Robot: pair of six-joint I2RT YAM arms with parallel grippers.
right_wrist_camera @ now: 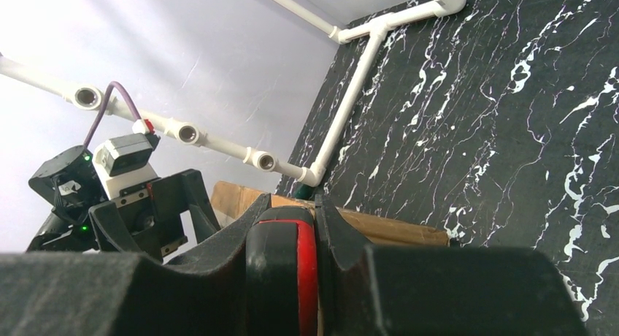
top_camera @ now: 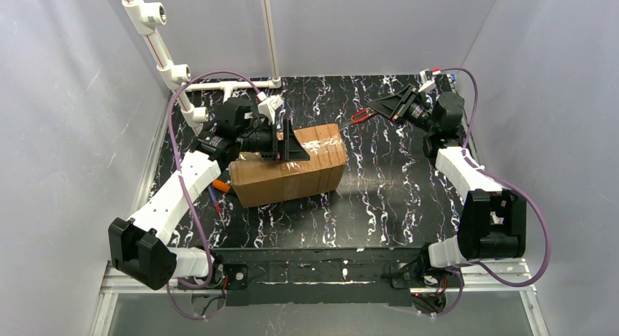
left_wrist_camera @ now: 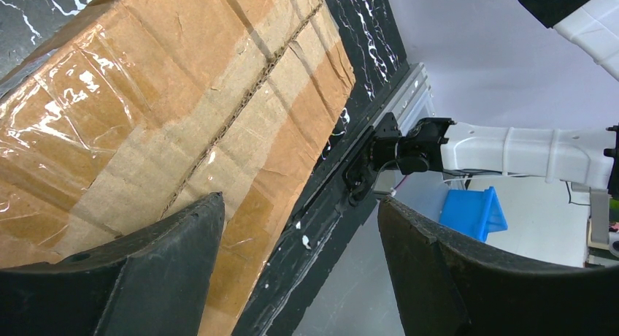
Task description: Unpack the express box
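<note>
A taped brown cardboard box (top_camera: 288,179) lies on the black marble table (top_camera: 387,197); its creased, glossy-taped top fills much of the left wrist view (left_wrist_camera: 124,146). My left gripper (top_camera: 292,150) is over the box top, its fingers apart in the wrist view with the box beneath them. My right gripper (top_camera: 376,108) is shut on red-handled scissors (top_camera: 360,115), whose blade points toward the box's right end. In the right wrist view the red and black handle (right_wrist_camera: 303,277) stands between the fingers, and the box shows behind it.
An orange-handled tool (top_camera: 220,185) and a blue-red screwdriver (top_camera: 213,199) lie left of the box. White pipe framing (top_camera: 226,86) borders the back left. The table's right front is clear.
</note>
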